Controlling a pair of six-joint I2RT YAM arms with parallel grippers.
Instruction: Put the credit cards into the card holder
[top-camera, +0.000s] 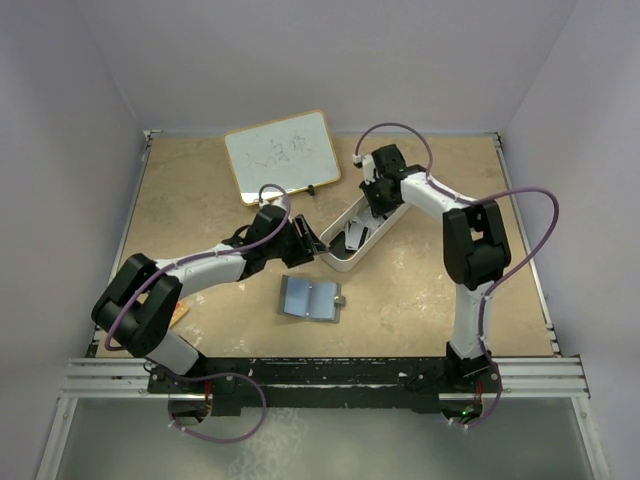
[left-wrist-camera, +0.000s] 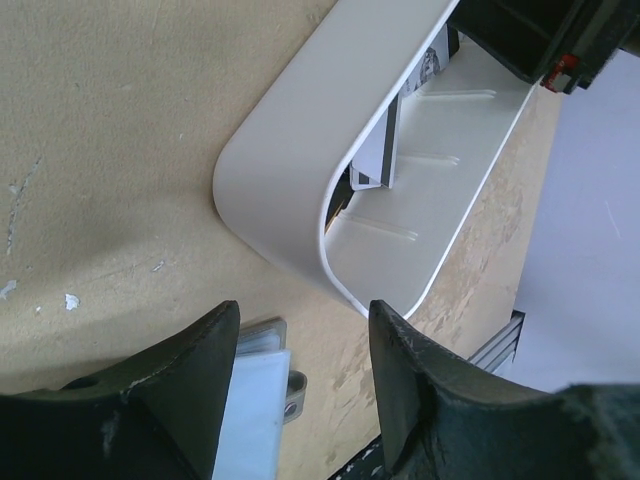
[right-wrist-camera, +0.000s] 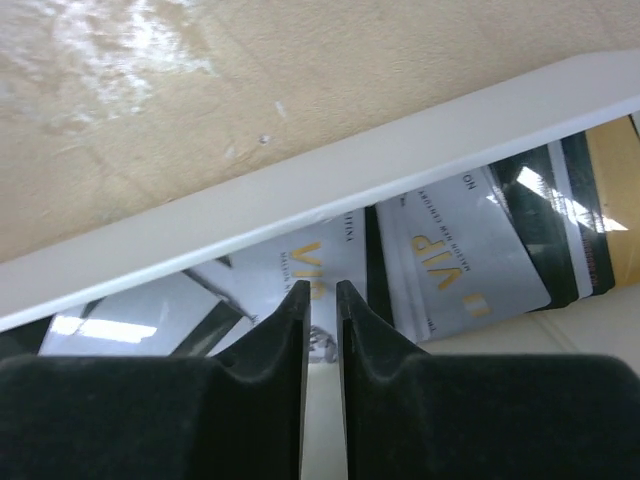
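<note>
A long white tray (top-camera: 346, 260) lies slanted at the table's centre, holding several cards, some silver VIP cards (right-wrist-camera: 450, 260) and a dark card (right-wrist-camera: 535, 225). My right gripper (top-camera: 372, 200) is down over the tray's far half, fingers (right-wrist-camera: 270, 400) together; whether a card is between them is hidden. My left gripper stands part open at the tray's near end, nothing visible between its fingers. A grey card holder with blue leaves (top-camera: 322, 300) lies below the tray, also partly visible in the left wrist view.
A whiteboard (top-camera: 280, 155) lies at the back. An orange object (top-camera: 178, 312) is at the left, partly under the left arm. The table's right and front-centre areas are mostly clear.
</note>
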